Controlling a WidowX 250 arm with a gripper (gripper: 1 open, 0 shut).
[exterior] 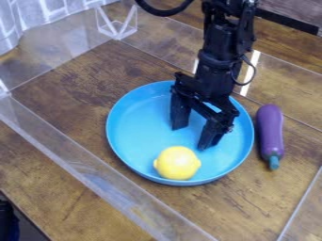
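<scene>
My black gripper (201, 113) reaches down from the top centre into a round blue plate (132, 127), its dark fingers spread low over the plate's back and right part. It stands open; only the blue plate shows between the fingers. A yellow round object (176, 162), like a lemon, rests near the plate's front edge, in front of the gripper and apart from it. A purple elongated object (270, 132) with a teal tip lies on the wooden table just right of the plate.
The wooden table (70, 75) is bare at the upper left and lower right. Clear plastic walls (63, 165) run along the left and front, and a clear piece stands at the top left.
</scene>
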